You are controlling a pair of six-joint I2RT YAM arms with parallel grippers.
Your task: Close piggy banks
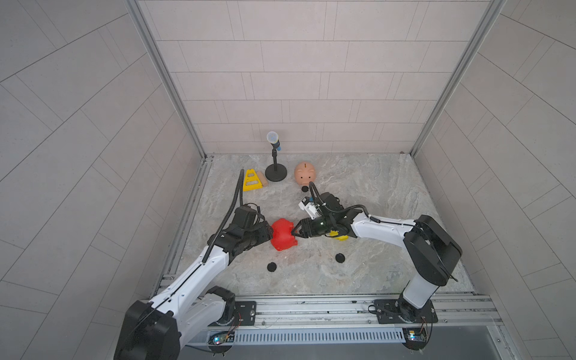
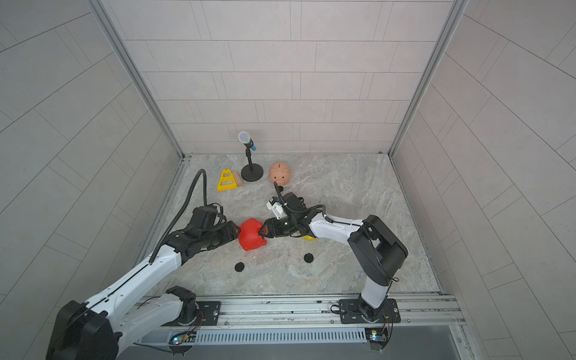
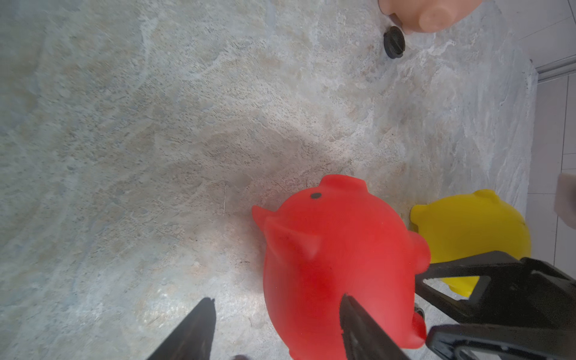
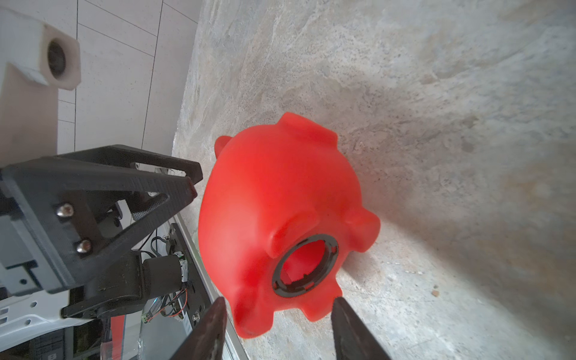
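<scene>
A red piggy bank [image 1: 282, 235] lies on its side between my two grippers. Its round black-rimmed hole [image 4: 304, 265], uncovered, faces the right gripper in the right wrist view. My left gripper is partly open, its fingers beside and over the pig's edge. It is unclear whether they touch it. My right gripper is open by the holed side and grips nothing. Black plugs lie on the table: one [image 1: 271, 267] in front of the red pig, another [image 1: 340, 258] to the right, and a third [image 3: 394, 42] by the pink pig [image 1: 304, 173].
A yellow pig [image 3: 474, 234] lies under the right arm, mostly hidden from above. Behind stand a microphone on a black stand [image 1: 275, 171] and a yellow triangular frame [image 1: 252, 180]. The right and front-centre table areas are largely clear.
</scene>
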